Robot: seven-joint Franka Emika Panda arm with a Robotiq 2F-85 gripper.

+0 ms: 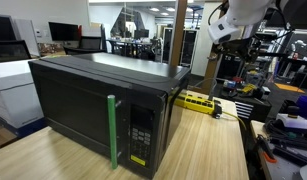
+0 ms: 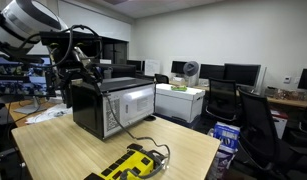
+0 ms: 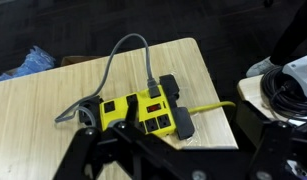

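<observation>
In the wrist view my gripper stands open, its dark fingers wide apart at the lower edge. Between and beyond them lies a yellow and black power strip on the wooden table, well below the gripper. A black microwave with a green strip down its front stands on the table in exterior view 1, door shut. The arm is raised at the upper right there, clear of the microwave. In exterior view 2 the arm is in front of part of the microwave.
A grey cable loops from the power strip, and a yellow cord runs off the table's edge. The wooden table top is bare at its right corner in exterior view 2. Office chairs stand beyond it.
</observation>
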